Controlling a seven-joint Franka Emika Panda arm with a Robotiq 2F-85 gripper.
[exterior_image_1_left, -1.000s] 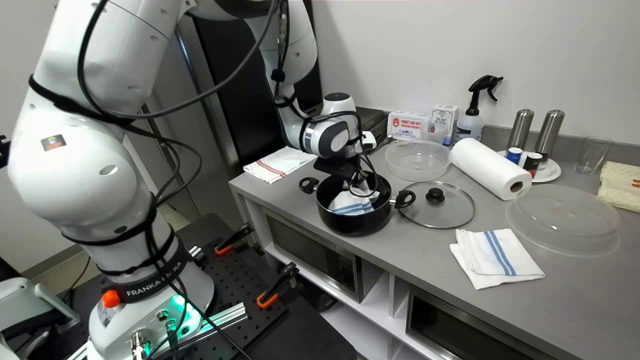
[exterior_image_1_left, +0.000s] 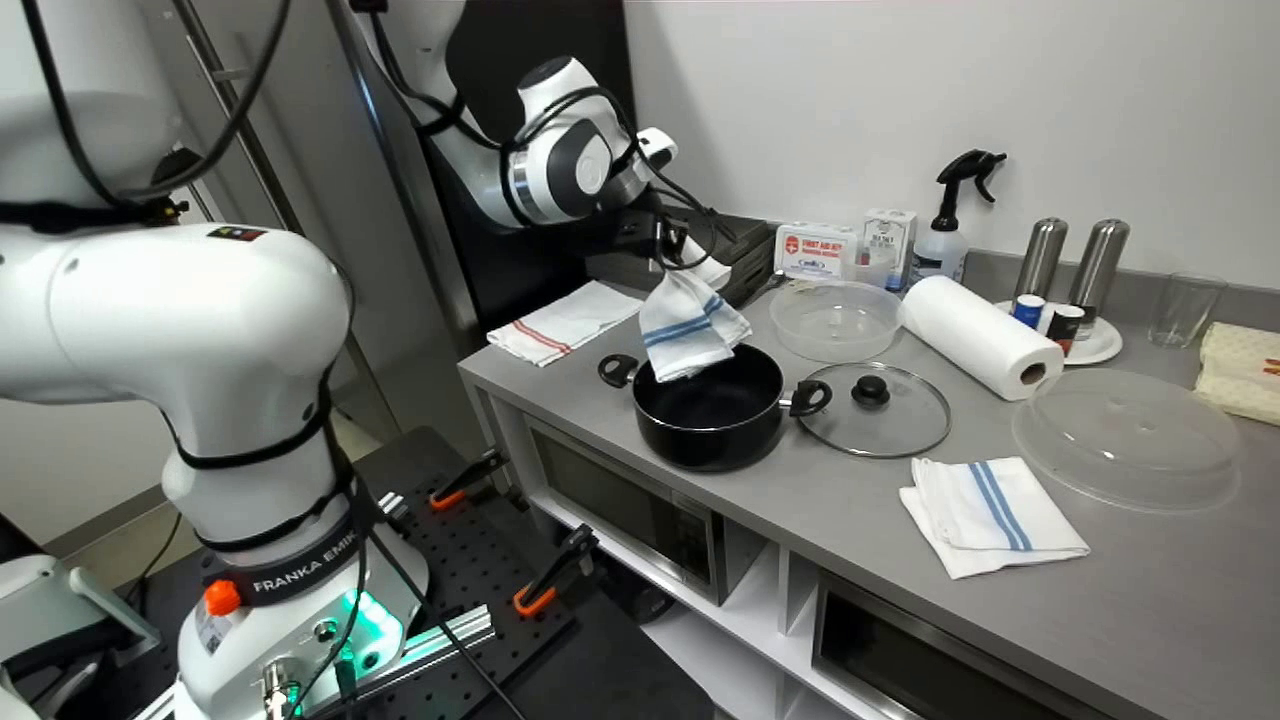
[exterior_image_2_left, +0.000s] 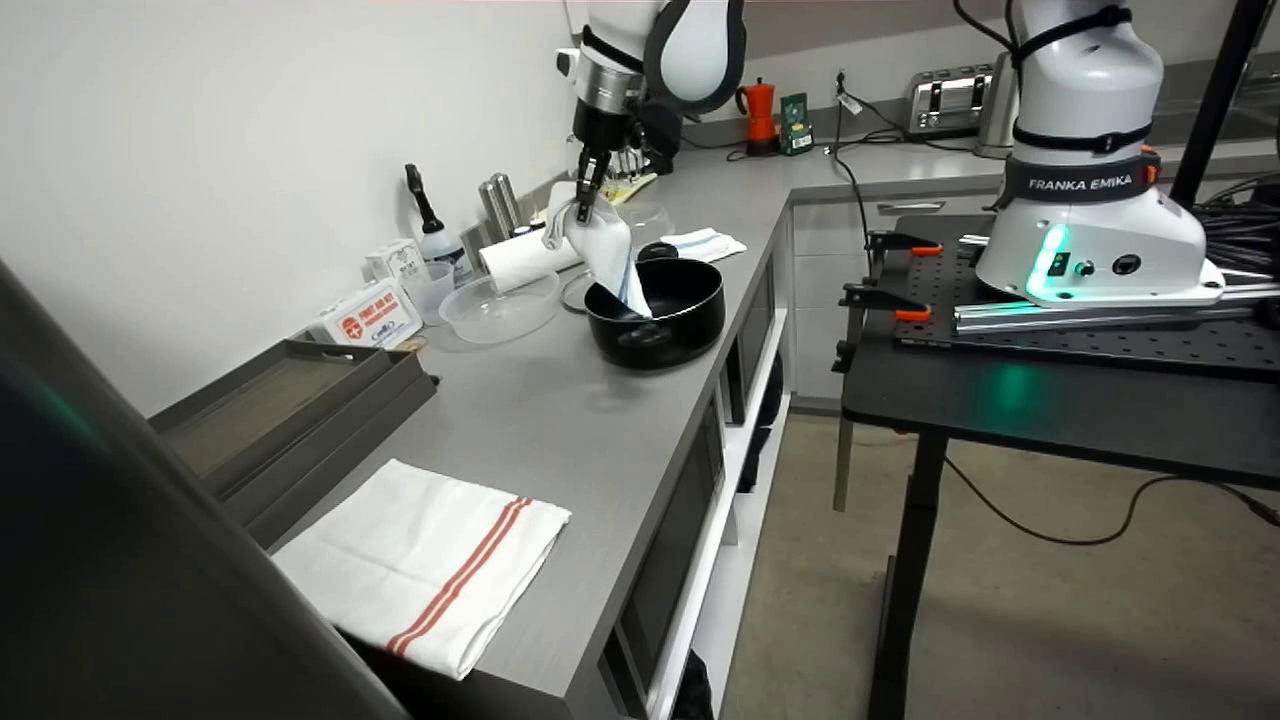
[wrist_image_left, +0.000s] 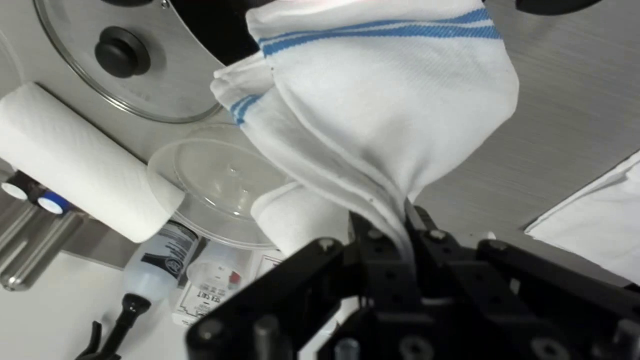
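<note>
A white cloth with blue stripes (exterior_image_1_left: 686, 324) hangs from my gripper, which is shut on a bunched part of it. The cloth's lower end hangs over the black pot (exterior_image_1_left: 705, 434) in the first exterior view. In the second exterior view the gripper (exterior_image_2_left: 587, 198) is above and to the left of the pot (exterior_image_2_left: 662, 340), and the cloth (exterior_image_2_left: 609, 252) slants down to its opening. Seen from the wrist, the cloth (wrist_image_left: 390, 90) fans out from the fingers and covers much of the pot.
Beside the pot lies a glass lid (exterior_image_1_left: 877, 414), with a clear plastic bowl (exterior_image_1_left: 836, 318) behind. A folded blue-striped towel (exterior_image_1_left: 996, 516) is on the right, a red-striped towel (exterior_image_1_left: 564, 324) on the left. A paper towel roll (exterior_image_1_left: 978, 336) and spray bottle (exterior_image_1_left: 942, 246) stand farther back.
My gripper has risen and moved back toward the wall, drawing the blue-striped cloth up from inside the pot. The pot, lid and towels on the counter stay where they were.
</note>
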